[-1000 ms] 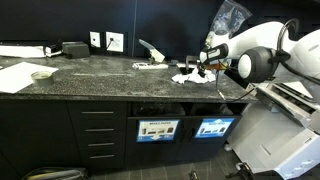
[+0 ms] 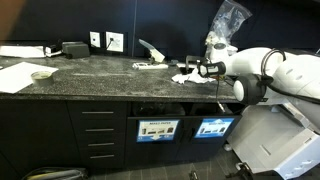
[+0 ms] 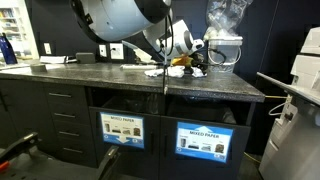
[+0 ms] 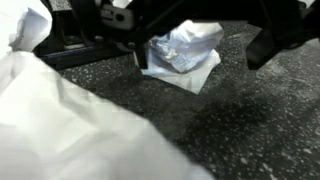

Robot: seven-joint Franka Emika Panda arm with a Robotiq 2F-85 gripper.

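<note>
Crumpled white paper or cloth lies on the dark counter below the wall. My gripper is open, its dark fingers spread along the top of the wrist view. Between and beyond them shows a crumpled white piece resting on the speckled counter; I cannot tell whether either finger touches it. In exterior view 1 the gripper is small and dark, close beside the white pile. A blurred white sheet fills the lower left of the wrist view.
Two bins with "mixed paper" labels sit under the counter's front edge. A clear plastic bag stands at the back right. A tape roll and white sheets lie far left. The counter's middle is mostly clear.
The arm has come down a little in exterior view 1, with its elbow lower and its hand nearer the counter. The white pile looks unmoved.
</note>
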